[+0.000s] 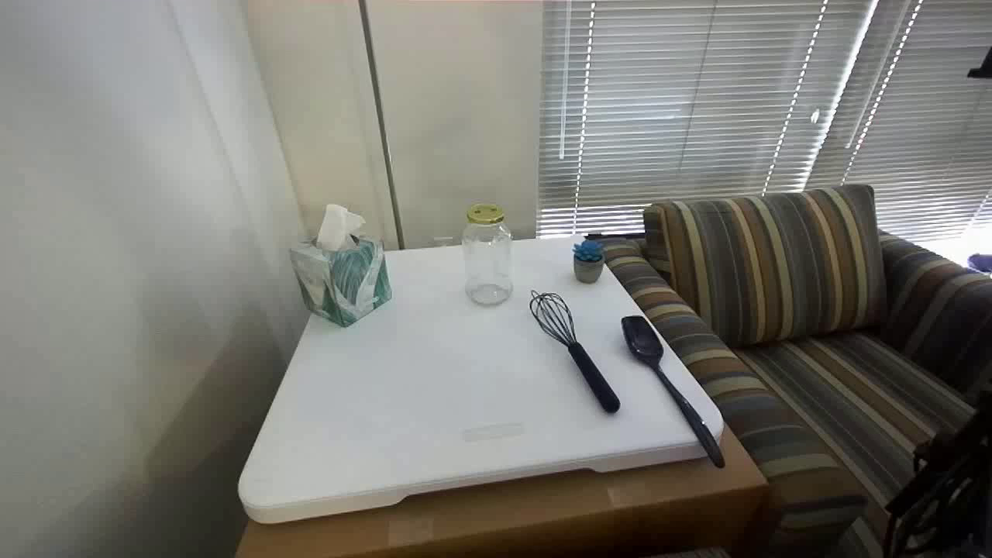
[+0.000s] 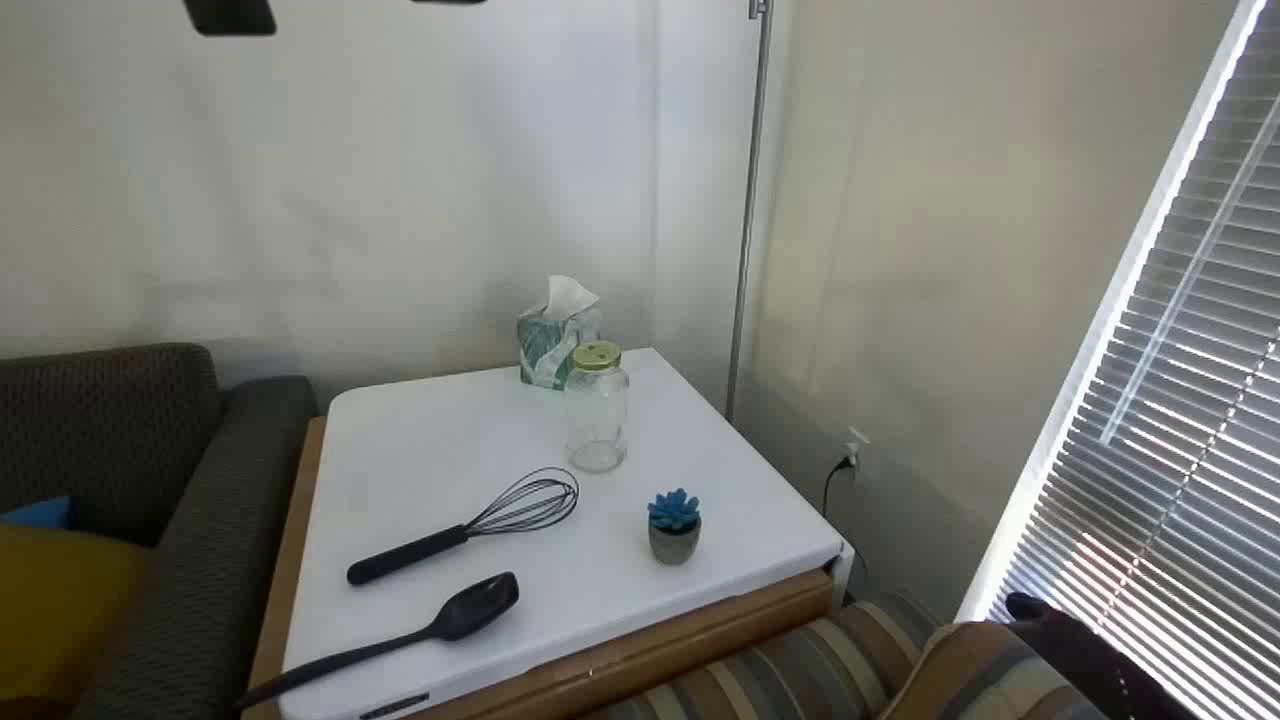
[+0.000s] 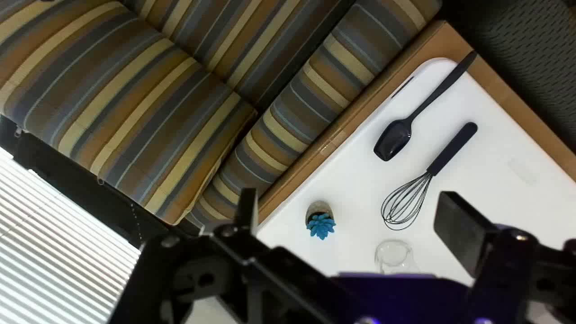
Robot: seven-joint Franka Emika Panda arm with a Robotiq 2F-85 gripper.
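Note:
My gripper stands open above the white table, its two black fingers wide apart and nothing held between them. Below it in the wrist view are a small blue succulent in a grey pot [image 3: 321,218], a black whisk [image 3: 452,148], a black spoon-shaped spatula [image 3: 395,137] and part of a clear jar [image 3: 393,254], its upper part hidden by the gripper. In exterior view 1 the glass jar [image 1: 487,260] is upright with a gold lid. The whisk [image 1: 592,377] and spatula [image 1: 643,340] lie to its right, and the succulent [image 1: 587,263] sits near the back edge.
A green-and-white tissue box [image 1: 346,280] stands at the table's left, close to the wall. The spatula's handle reaches past the table's front edge. A striped armchair [image 1: 781,270] borders the right side. The front left of the white tabletop [image 1: 372,418] is bare.

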